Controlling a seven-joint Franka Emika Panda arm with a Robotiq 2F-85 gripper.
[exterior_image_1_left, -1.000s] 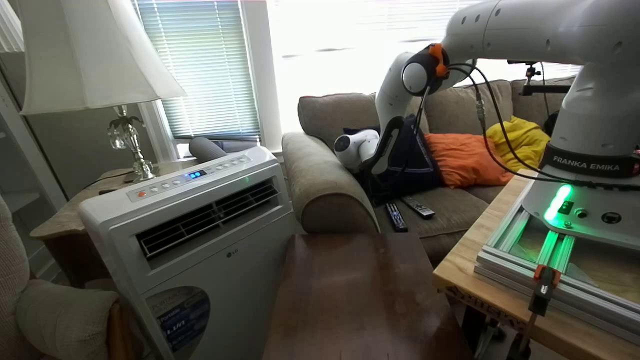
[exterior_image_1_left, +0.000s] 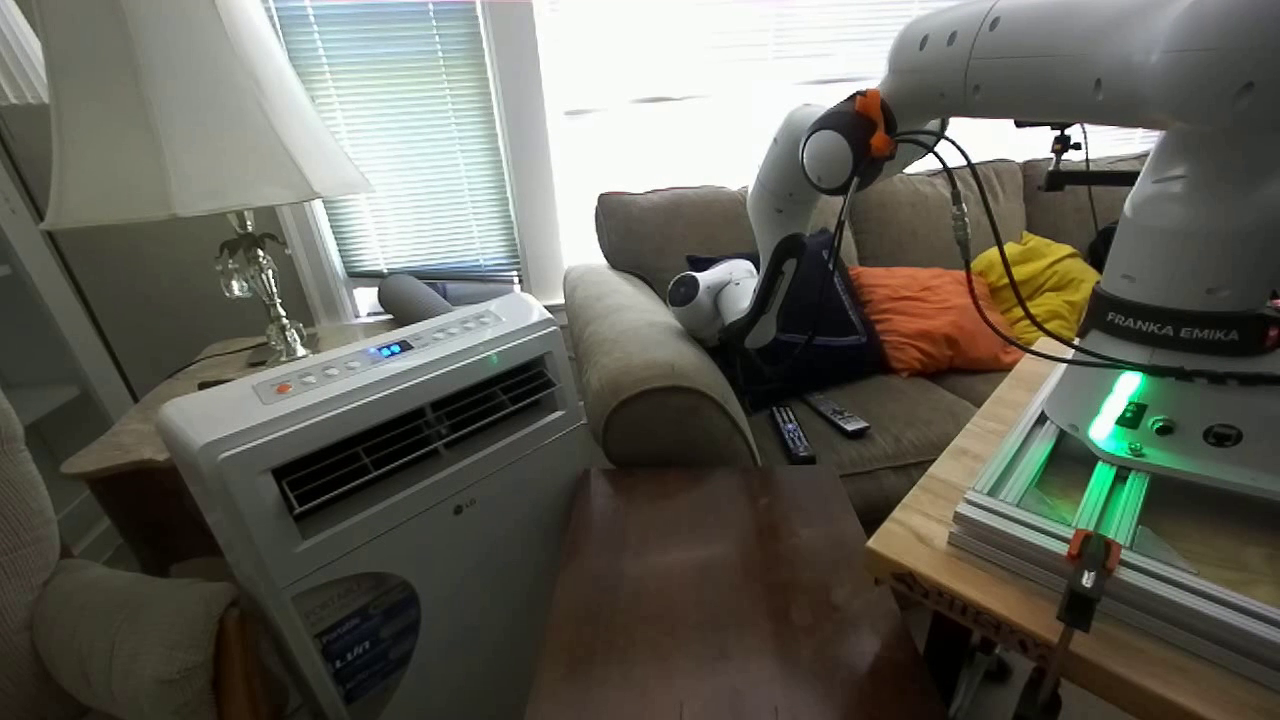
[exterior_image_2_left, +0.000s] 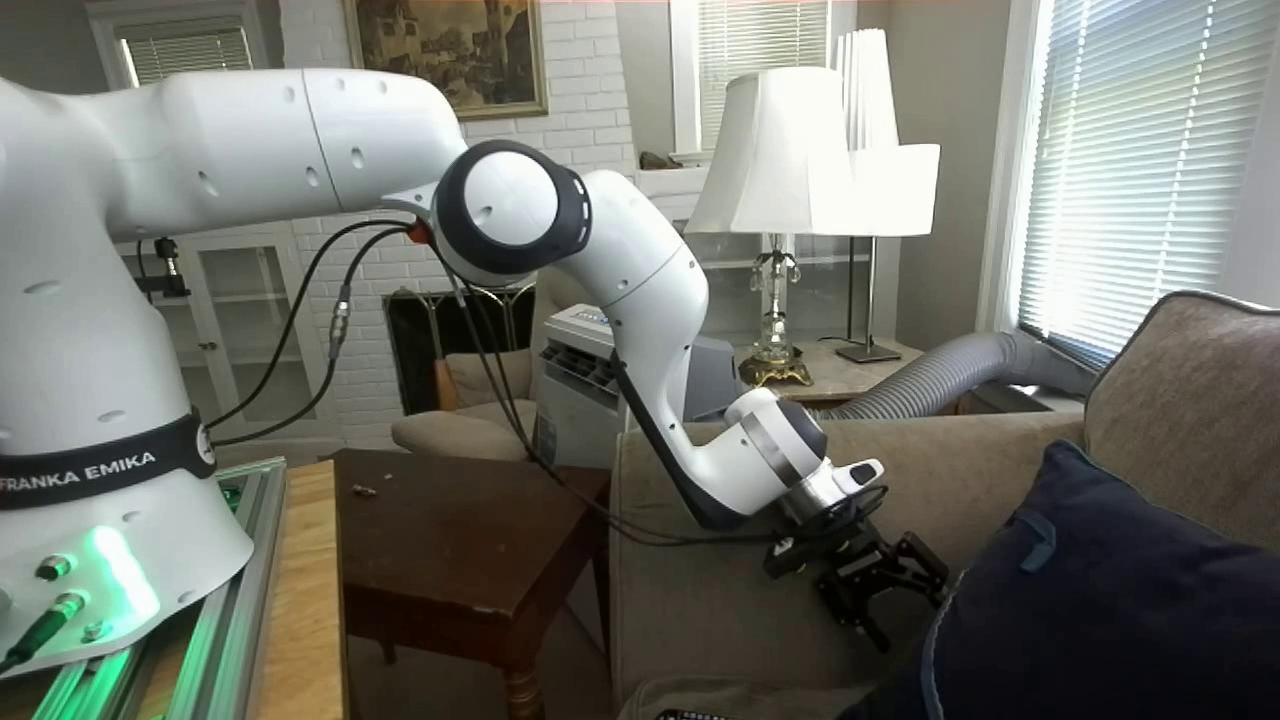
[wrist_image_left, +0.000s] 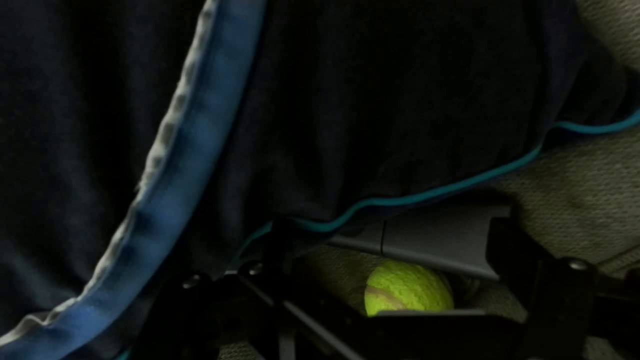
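Note:
My gripper (exterior_image_2_left: 914, 612) hangs low over the left end of the couch, beside the navy pillow (exterior_image_2_left: 1116, 600), with its fingers open. In the wrist view the two dark fingers stand wide apart along the bottom of the picture. A yellow-green tennis ball (wrist_image_left: 408, 288) lies in the gap as seen from there, on the couch fabric, its lower part covered by the gripper. Just above it a dark grey smooth object (wrist_image_left: 447, 234) pokes out from under the pillow's teal-piped edge. Neither the ball nor that object shows in the exterior views.
Two remotes (exterior_image_1_left: 792, 433) lie on the seat in front of the pillow. An orange pillow (exterior_image_1_left: 930, 319) and a yellow pillow (exterior_image_1_left: 1038, 286) rest further along. The couch arm (exterior_image_1_left: 648, 372) rises close beside my gripper. A brown table (exterior_image_1_left: 720, 576) in front is clear.
In exterior view 1 the forearm has shifted very slightly to the left. Pillows, remotes and furniture stand as before.

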